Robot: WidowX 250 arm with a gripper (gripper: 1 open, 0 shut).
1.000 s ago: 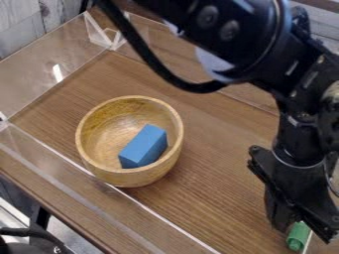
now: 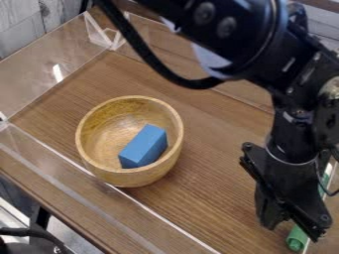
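Note:
The black gripper point(image 2: 272, 218) is low at the right side of the table, pointing down beside a green object point(image 2: 299, 237) that lies near the bottom right corner, partly hidden behind it. The gripper looks shut, with nothing visible between its fingers. A wooden bowl point(image 2: 103, 123) on the left holds a blue block point(image 2: 143, 146).
The wooden table point(image 2: 199, 198) is clear in the middle and between the bowl and the gripper. Transparent walls point(image 2: 40, 77) border the left side. A black cable and the arm cover much of the upper right.
The gripper has moved slightly left and up from where it was a second ago, showing more of the green object. The bowl and block are unchanged.

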